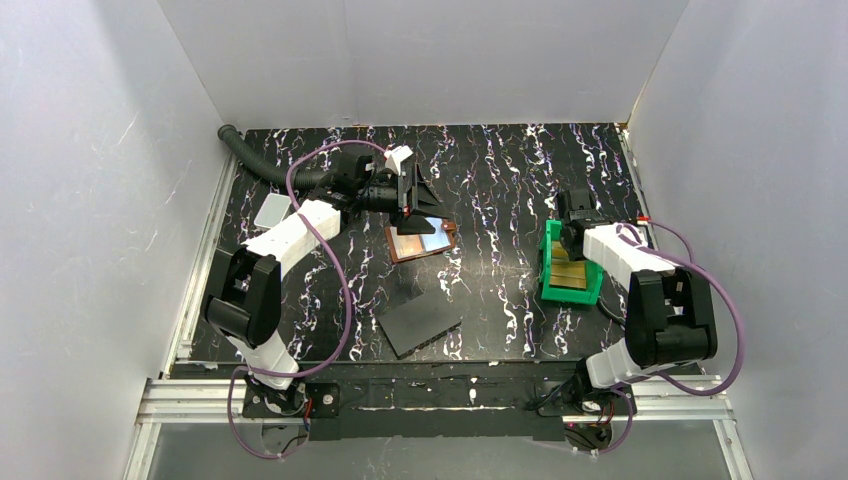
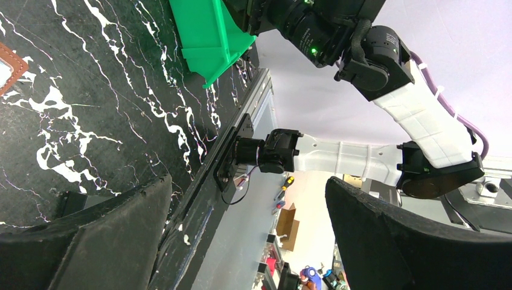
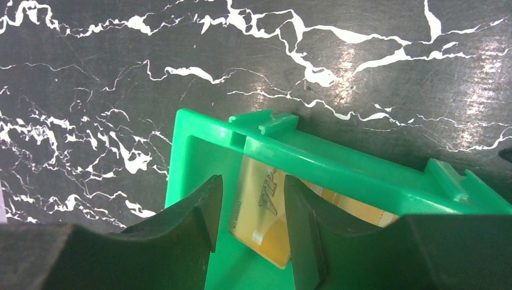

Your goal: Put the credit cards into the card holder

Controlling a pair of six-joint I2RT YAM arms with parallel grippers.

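Note:
The brown card holder (image 1: 424, 243) lies open on the table with cards showing inside it. Partly above it, my left gripper (image 1: 430, 216) stands open and empty. Its fingers (image 2: 115, 232) are spread wide in the left wrist view. On the right is the green tray (image 1: 569, 296), with yellowish cards (image 1: 568, 273) inside. My right gripper reaches into the tray by its far wall, fingers apart. Between and beyond them shows a pale orange card (image 3: 256, 223), tilted in the tray corner; whether either finger touches it, I cannot tell.
A dark flat slab (image 1: 420, 322) lies near the table's front edge. A white rectangular piece (image 1: 272, 210) is at the far left, near a black hose (image 1: 262, 163). Open table lies between the holder and the tray.

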